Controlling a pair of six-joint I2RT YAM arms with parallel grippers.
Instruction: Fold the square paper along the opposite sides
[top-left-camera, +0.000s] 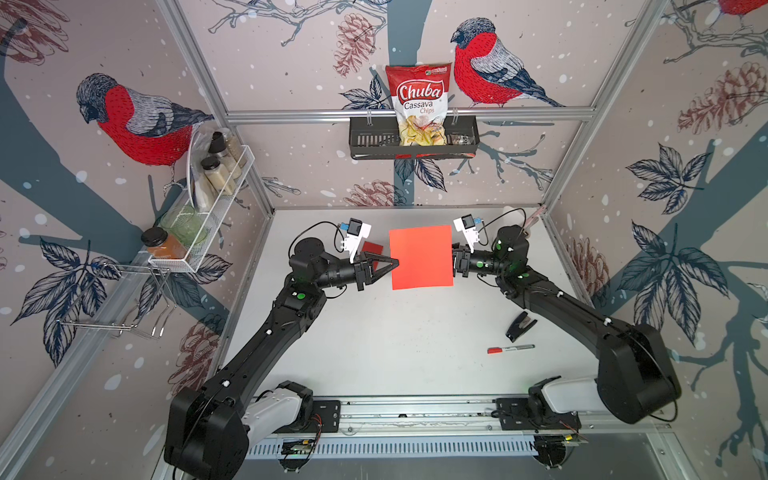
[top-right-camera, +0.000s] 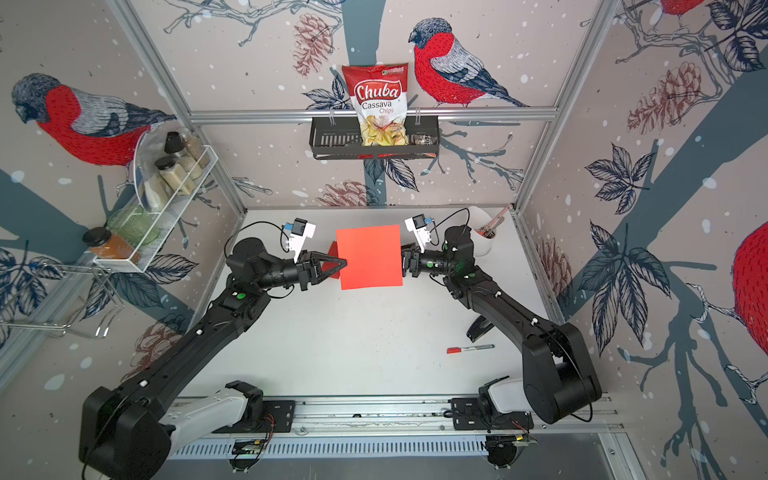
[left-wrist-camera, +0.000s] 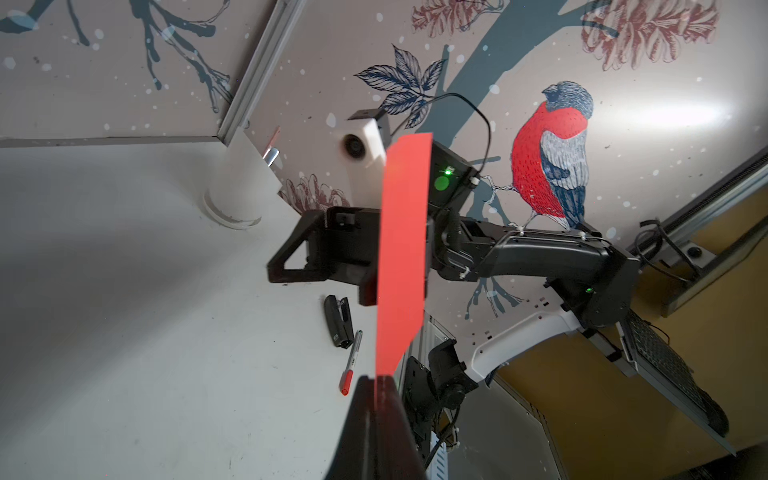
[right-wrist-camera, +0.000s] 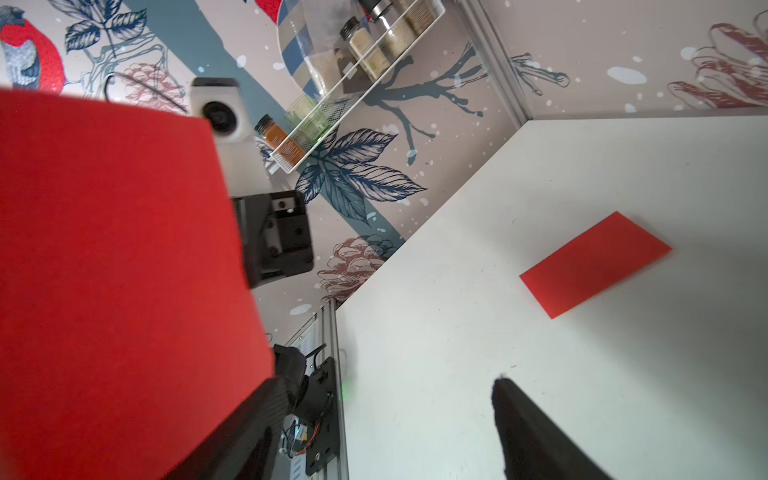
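Note:
A square red paper (top-left-camera: 421, 257) hangs in the air between the two arms, nearly flat and facing the top views. My left gripper (top-left-camera: 395, 263) is shut on its left edge; in the left wrist view the paper (left-wrist-camera: 402, 248) rises from the closed fingertips. My right gripper stands open at the paper's right side, its fingers spread. In the right wrist view the near paper (right-wrist-camera: 120, 296) fills the left, partly behind one finger, with no paper between the fingertips. From the top left view, the right fingertips are hidden behind the sheet.
A second red paper piece (right-wrist-camera: 596, 264) lies on the white table behind the left gripper. At the right are a stapler (top-left-camera: 521, 326), a red marker (top-left-camera: 510, 349) and a white cup (top-right-camera: 480, 232). The table's front middle is clear.

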